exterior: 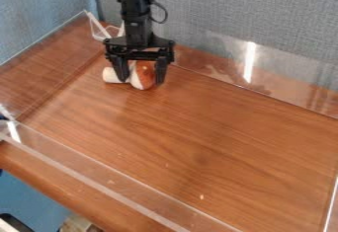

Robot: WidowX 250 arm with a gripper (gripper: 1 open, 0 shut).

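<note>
My black gripper (pixel 138 70) is low over the back left of the wooden table, its fingers pointing down around a small white and orange object (pixel 145 77) lying on the surface. The object's white part sticks out to the left, and its orange part shows between and behind the fingers. Whether the fingers press on it is unclear, as the gripper hides part of it.
Clear plastic walls (pixel 248 63) border the table at the back and sides, with grey padded panels behind them. The middle and right of the table are bare.
</note>
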